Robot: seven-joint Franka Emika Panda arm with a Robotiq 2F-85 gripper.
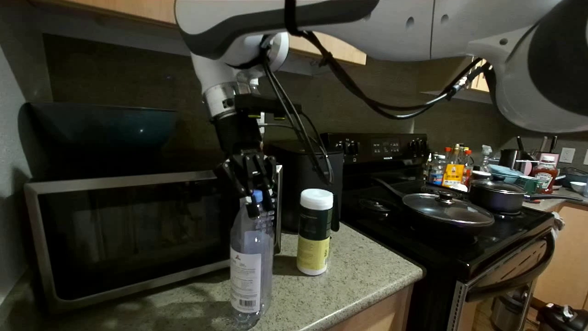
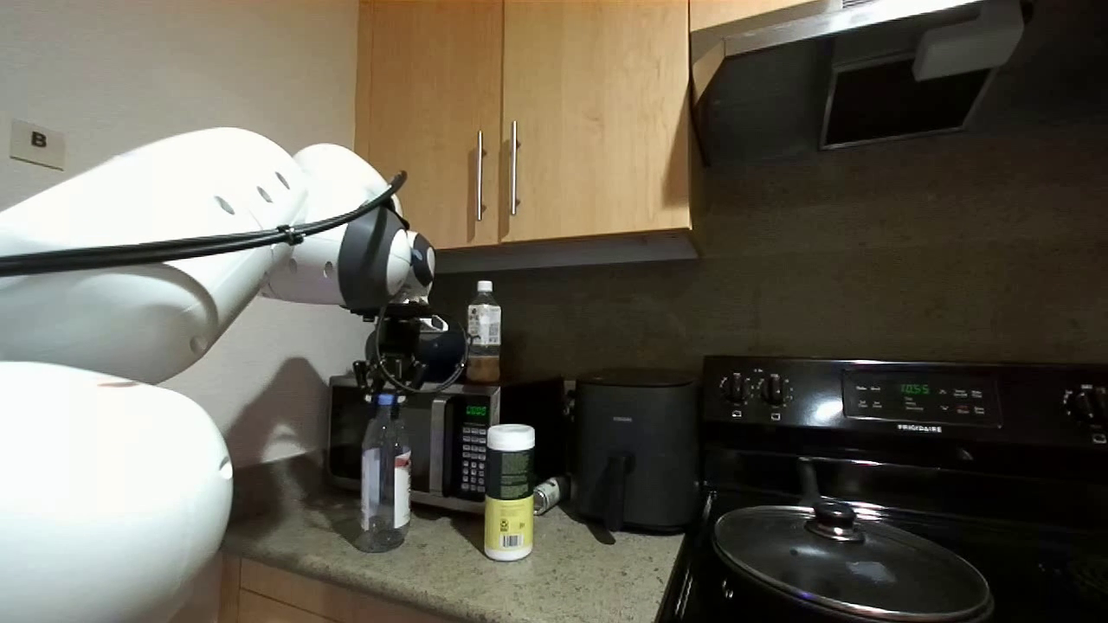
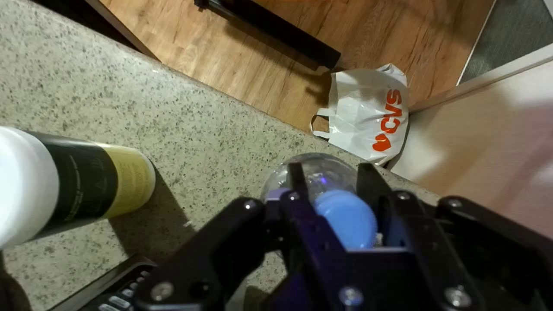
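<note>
A clear plastic bottle (image 1: 248,276) with a blue cap (image 3: 348,220) and a white label stands upright near the counter's front edge. From above, my gripper reaches down around its neck, with black fingers (image 3: 296,179) on either side of the cap. The fingers are part open around the cap. Whether either finger touches the bottle, I cannot tell. In exterior view 2 the bottle's base appears to rest on the counter (image 2: 447,550).
A wipes canister (image 1: 315,231) with a white lid stands beside the bottle. Behind are the microwave (image 1: 132,231), with another bottle (image 2: 484,332) on top, and a black air fryer (image 2: 635,446). A lidded pan (image 1: 447,209) sits on the stove. Past the counter edge, a CVS bag (image 3: 369,111) lies low.
</note>
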